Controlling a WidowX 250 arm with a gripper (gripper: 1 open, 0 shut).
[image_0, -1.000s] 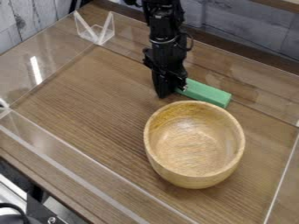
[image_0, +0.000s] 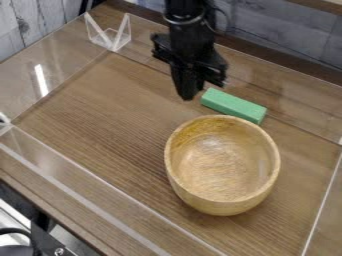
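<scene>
My gripper (image_0: 187, 85) is a black arm end hanging over the back middle of the wooden table, higher and nearer than a moment ago, its fingers pointing down; it looks shut, with nothing visible between them. Just below and right of it lies a green rectangular block (image_0: 234, 106), flat and angled. A large tan bowl (image_0: 221, 190) sits in front of the block, empty.
The wooden table (image_0: 80, 130) is clear on the left. A clear plastic V-shaped piece (image_0: 107, 33) is at the back left, and dark cables show at the bottom left corner.
My gripper has risen away from beside the green block and looks larger in view. The block and bowl look in the same places.
</scene>
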